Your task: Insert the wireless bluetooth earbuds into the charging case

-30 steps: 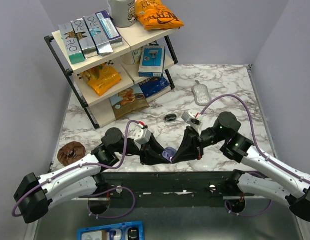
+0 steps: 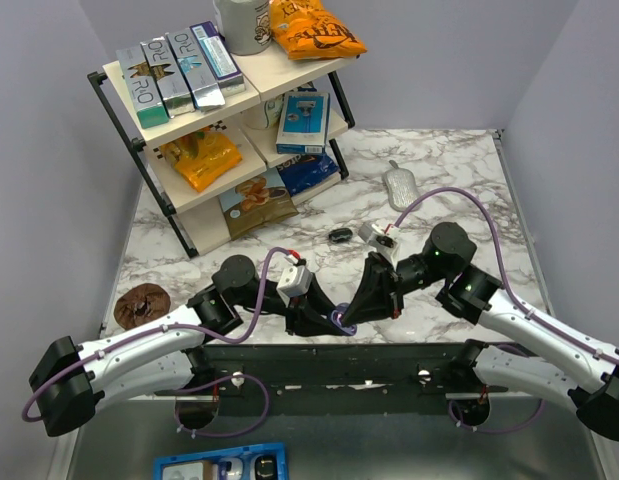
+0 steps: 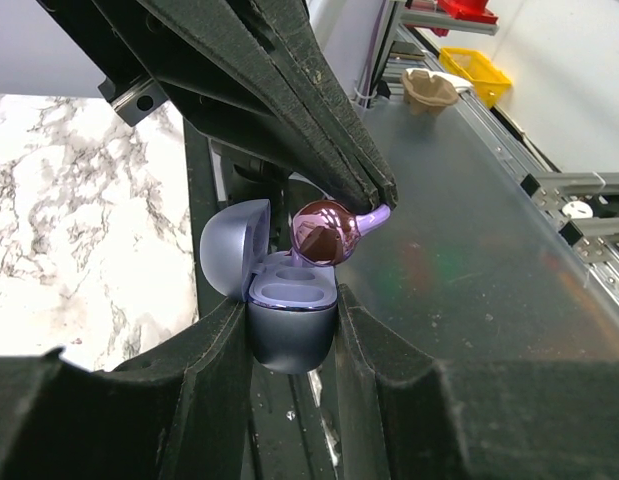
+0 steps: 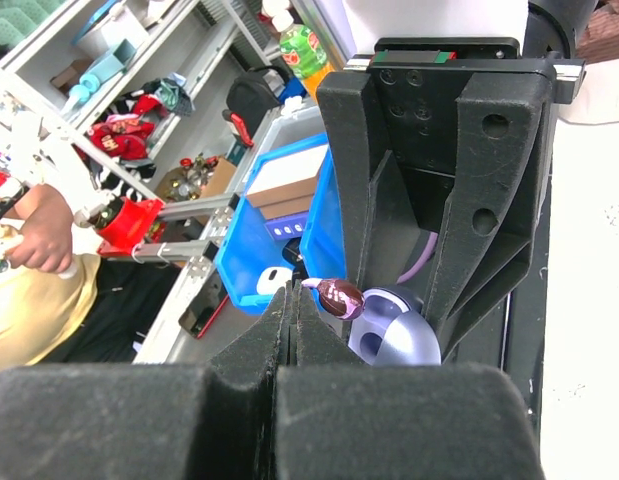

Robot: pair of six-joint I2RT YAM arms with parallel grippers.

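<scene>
A glossy lavender charging case [image 3: 292, 330], its lid [image 3: 234, 248] raised, is gripped by my left gripper, shut around its lower body. One dark-red earbud [image 3: 324, 233] with a lavender stem [image 3: 373, 219] sits tilted at the case's opening, not seated flat. The stem juts out to the side, right at the tips of my right gripper. In the right wrist view the right gripper is shut, nothing clearly between its fingers, beside the earbud [image 4: 341, 298]. From above, both grippers meet over the table's front edge, largely hiding the case [image 2: 343, 320].
A small black object [image 2: 340, 235] and a grey spoon-rest-like dish [image 2: 400, 187] lie on the marble table. A loaded shelf [image 2: 219, 150] stands at the back left, a brown round item [image 2: 142, 305] at left. Open table lies behind the grippers.
My left gripper has shifted slightly right and toward the front and turned with the case, so the case shows at another angle. The right arm has barely moved.
</scene>
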